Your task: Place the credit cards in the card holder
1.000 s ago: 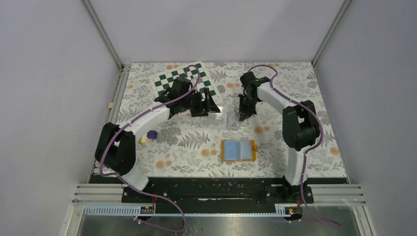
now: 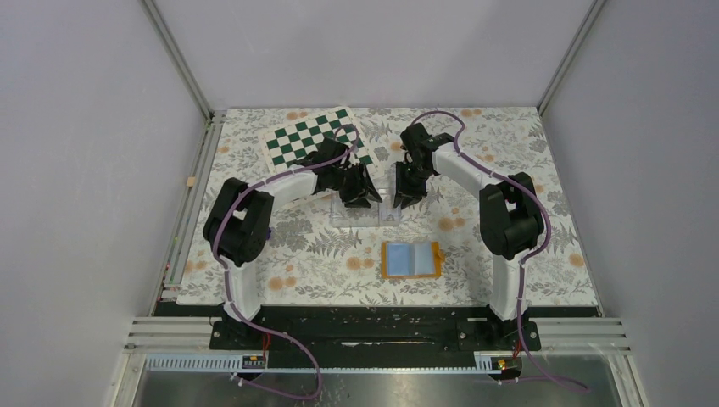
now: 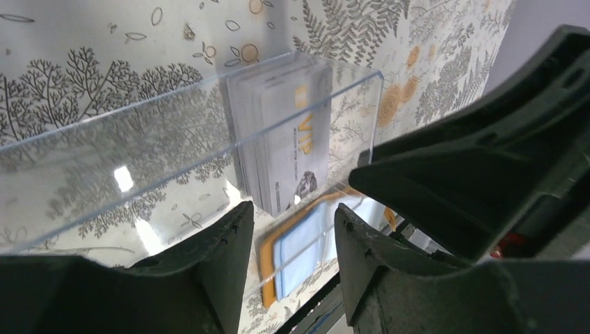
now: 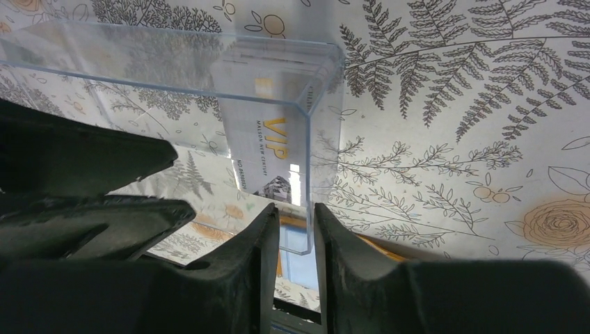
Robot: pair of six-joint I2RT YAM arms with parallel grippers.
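Observation:
A stack of pale cards (image 3: 299, 132) with gold VIP lettering stands inside the clear box (image 2: 354, 218), at its right end. My left gripper is part open at the far side of the box, the wall running across behind its fingers. At the box's right end, my right gripper has its fingers a little apart, with the box's corner edge showing in the gap; whether they touch it is unclear. Nearer the table's front lies the card holder (image 2: 411, 259), opened flat, orange-rimmed with pale blue sleeves. I see no card in either gripper.
A green and white checkered board (image 2: 309, 136) lies behind the left arm. A small purple object (image 2: 270, 233) is mostly hidden by that arm. The patterned cloth around the card holder and on the right is clear.
My right gripper and the clear box with its cards have shifted left. The left gripper has moved slightly right and nearer, its elbow swinging right over the purple object. The card holder stays put.

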